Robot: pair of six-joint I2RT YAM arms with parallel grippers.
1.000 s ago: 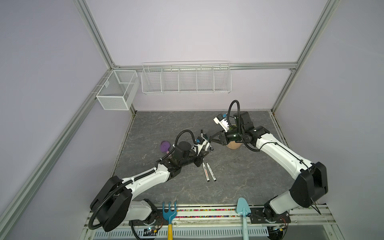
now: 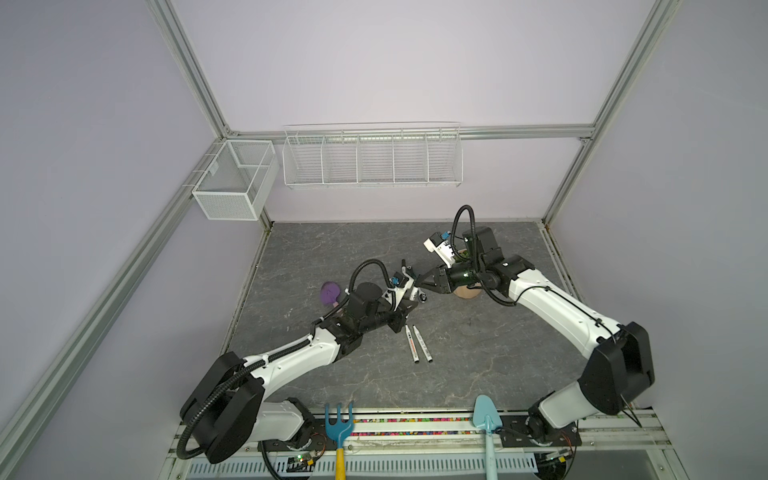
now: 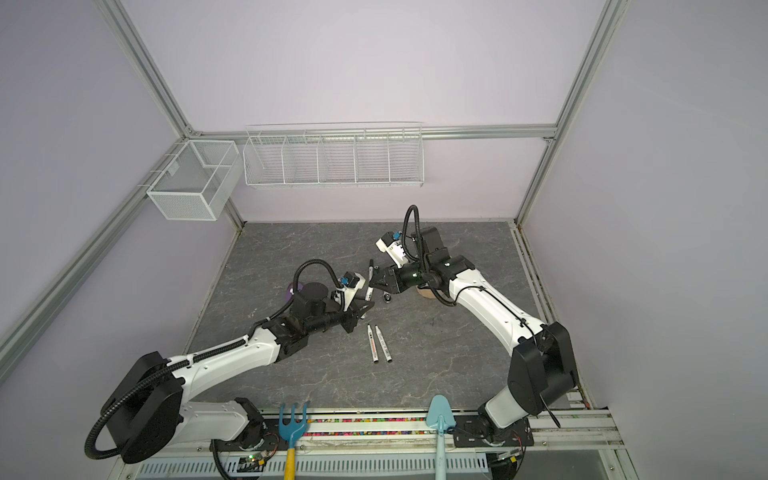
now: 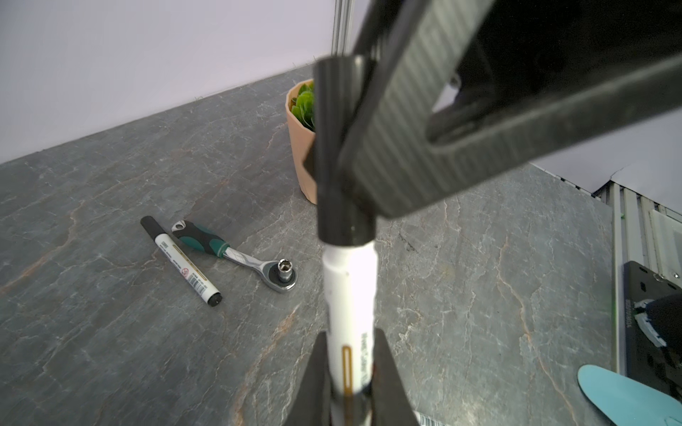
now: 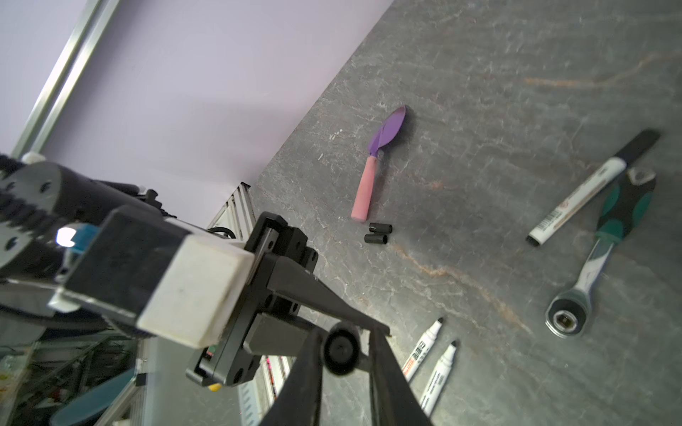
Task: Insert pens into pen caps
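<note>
My left gripper is shut on an upright white pen, whose top carries a black cap. My right gripper is at that cap, seen end-on in the right wrist view, its fingers part open around or beside it; contact is unclear. A capped pen lies on the table, two pens without caps lie nearer the front, and two loose caps lie by a purple spoon.
A ratchet wrench lies by the capped pen, a plant pot stands behind the right gripper, and a purple spoon lies left. Wire baskets hang on the back wall.
My right gripper has shifted slightly left in the top left view. The left arm and the things on the table look unchanged.
</note>
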